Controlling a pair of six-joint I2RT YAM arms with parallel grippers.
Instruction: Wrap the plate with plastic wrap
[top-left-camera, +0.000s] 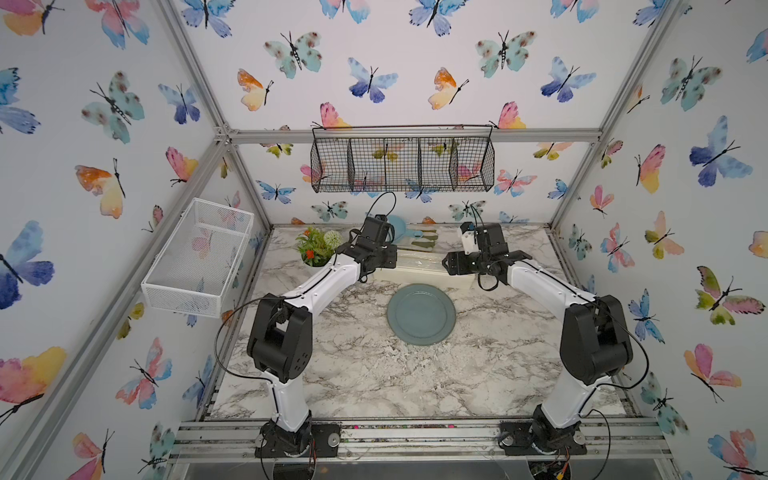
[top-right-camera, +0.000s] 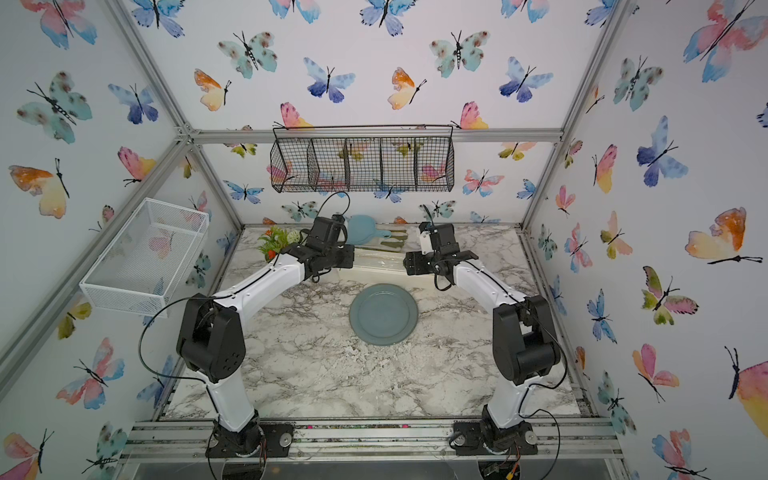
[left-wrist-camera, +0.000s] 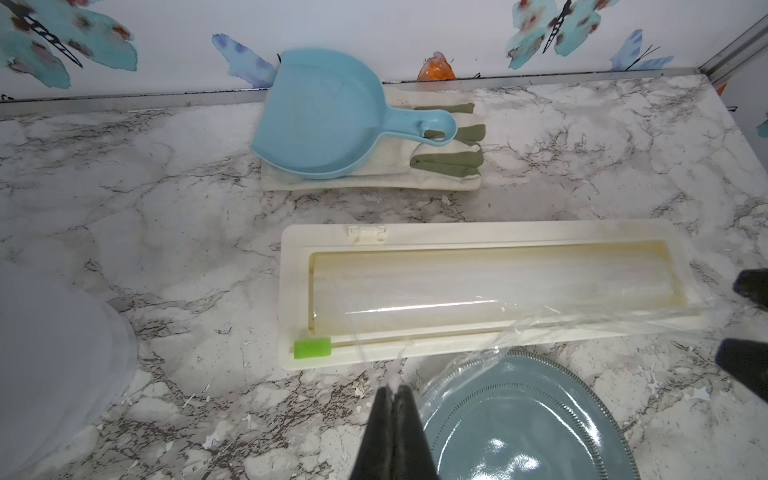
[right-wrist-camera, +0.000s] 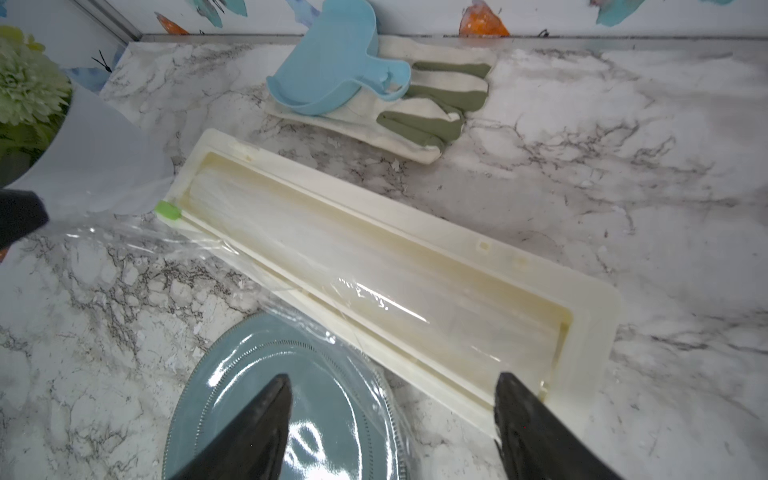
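Observation:
The blue-grey plate (top-left-camera: 421, 314) lies on the marble table in front of the cream wrap dispenser (left-wrist-camera: 488, 240). A clear sheet of plastic wrap (left-wrist-camera: 528, 320) rises from the dispenser's roll, its edge stretched across between my two grippers. My left gripper is shut on the wrap above the dispenser's left front. To the right, my right gripper stands open, its fingers (right-wrist-camera: 268, 416) clearly apart. The wrap's edge (right-wrist-camera: 336, 340) runs down into the gap between them; whether it touches either finger cannot be told.
A light blue dustpan (left-wrist-camera: 324, 112) rests on folded gloves (left-wrist-camera: 448, 164) behind the dispenser. A potted plant (top-left-camera: 317, 246) stands at the left. The table (top-left-camera: 496, 360) is clear in front of the plate and to its right.

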